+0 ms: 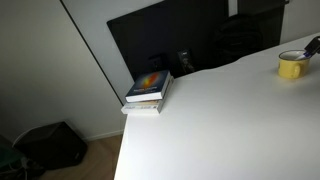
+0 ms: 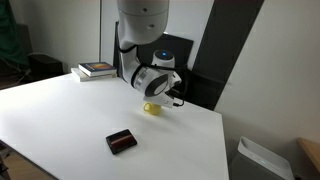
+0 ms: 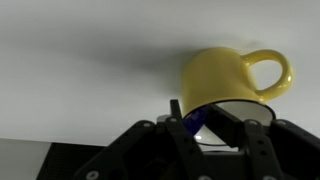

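Observation:
A yellow mug [image 3: 215,75] stands upright on the white table, its handle [image 3: 284,72] to the right in the wrist view. The same mug [image 1: 292,66] is at the right edge of exterior view 1, and in exterior view 2 the mug [image 2: 152,108] is below the arm. My gripper is at the mug's rim, its dark fingers part open over the mouth. Something blue-purple [image 3: 195,122] shows between the fingers at the mouth; what it is, and whether the fingers touch it, I cannot tell. The mug's inside is mostly hidden.
A black, reddish-topped box [image 2: 121,141] lies nearer the front of the table. Stacked books [image 1: 148,88] sit by the far edge, with a dark panel behind. A white bin [image 2: 262,160] stands beyond the table's right side. Much of the tabletop is clear.

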